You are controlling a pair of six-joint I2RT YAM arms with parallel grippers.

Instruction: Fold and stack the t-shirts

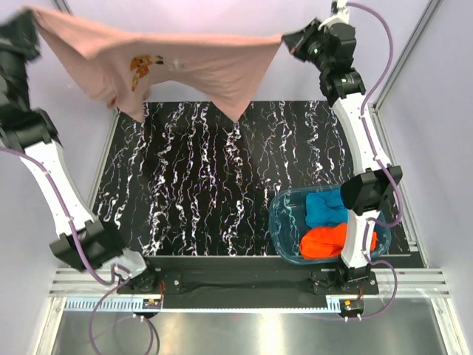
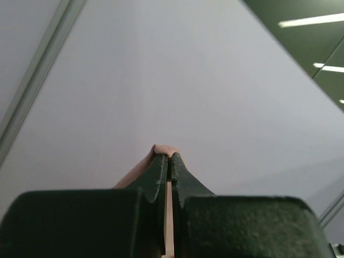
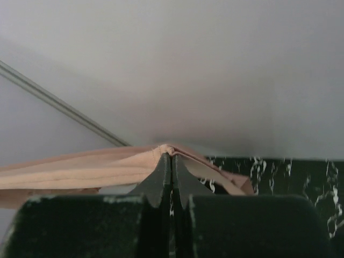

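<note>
A salmon-pink t-shirt point(image 1: 199, 66) with a pixel print hangs in the air, stretched between both arms above the black table. Its left end is pinched by my left gripper point(image 1: 33, 33), blurred at the top left; in the left wrist view the pink cloth point(image 2: 164, 150) pokes out between the shut fingertips. At the upper right, my right gripper point(image 1: 287, 43) is shut on the other end, and the right wrist view shows the fabric point(image 3: 123, 164) bunched at the fingertips. Much of the print is hidden by folds.
A clear blue bin point(image 1: 275, 237) at the table's front right holds a blue cloth point(image 1: 325, 207) and an orange cloth point(image 1: 323, 242). The marbled black table point(image 1: 199, 177) is bare left of it. Pale walls stand around.
</note>
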